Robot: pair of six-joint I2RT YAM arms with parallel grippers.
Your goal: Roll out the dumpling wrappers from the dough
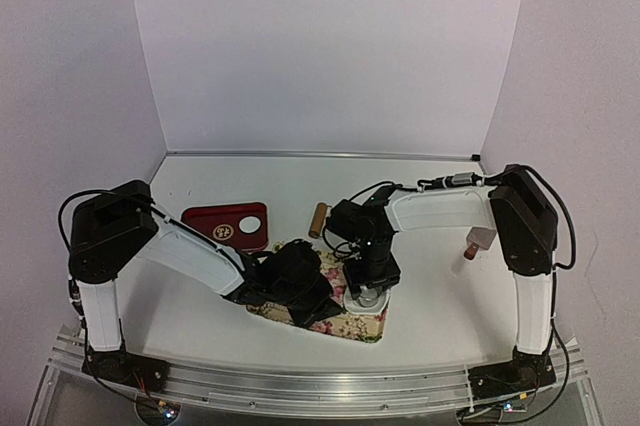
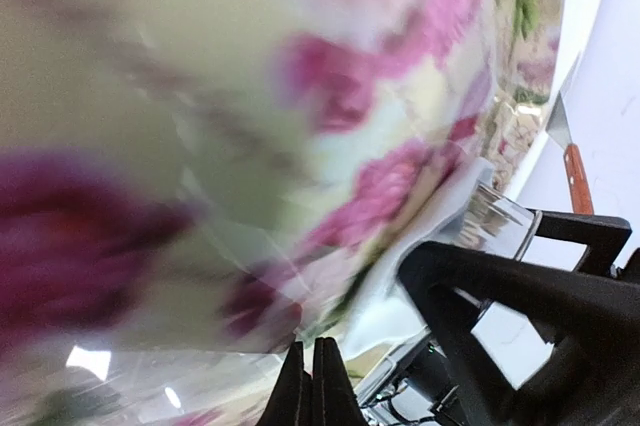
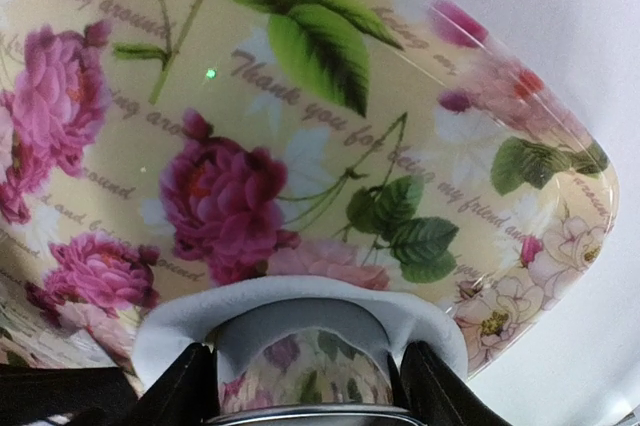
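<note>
A floral board (image 1: pixel 285 311) lies at the front centre. On its right part sits white dough (image 3: pixel 300 291), spread flat, with a clear round ring or cutter (image 3: pixel 300 411) on it. My right gripper is over it, its fingers on either side of the clear piece, shut on it. My left gripper (image 1: pixel 322 314) is low over the board just left of the dough; in the left wrist view its fingertips (image 2: pixel 320 356) appear close together, shut, with nothing visible between them.
A red tray (image 1: pixel 205 216) with a white disc lies at back left, a wooden rolling pin (image 1: pixel 318 219) behind the board. A scraper with a wooden handle (image 1: pixel 470 251) lies at the right. The back of the table is otherwise clear.
</note>
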